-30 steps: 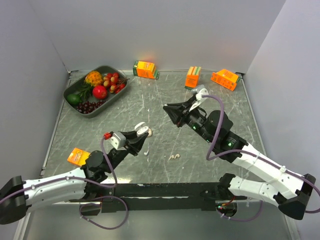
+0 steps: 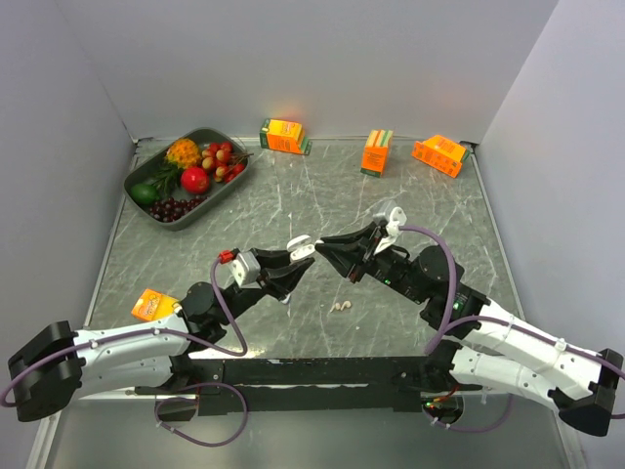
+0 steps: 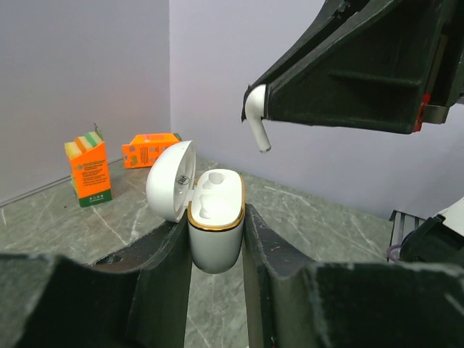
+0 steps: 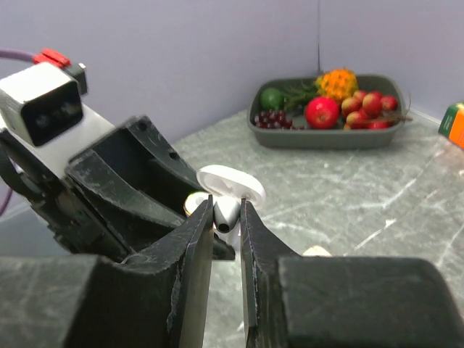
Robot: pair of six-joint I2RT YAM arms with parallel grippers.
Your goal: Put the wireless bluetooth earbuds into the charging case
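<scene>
The white charging case point(image 3: 215, 235), lid up and earbud slots visible, is held in the fingertips of my left gripper point(image 2: 293, 262), which is shut on it. My right gripper point(image 2: 324, 249) is shut on a white earbud point(image 3: 256, 109), whose stem points down, just above and beside the open case in the left wrist view. In the right wrist view the earbud point(image 4: 226, 212) sits between the fingertips, with the case lid point(image 4: 230, 181) behind it. The two grippers nearly meet at the middle in the top view.
A tray of fruit point(image 2: 146, 210) stands at the back left. Orange boxes point(image 2: 439, 156) line the back, and another point(image 2: 153, 305) lies at the left. Small pale pieces point(image 2: 342, 306) lie on the marble surface point(image 2: 244, 332) below the grippers.
My left gripper with the case has moved right and slightly up in the top view. My right gripper with the earbud has moved down and slightly left towards the case.
</scene>
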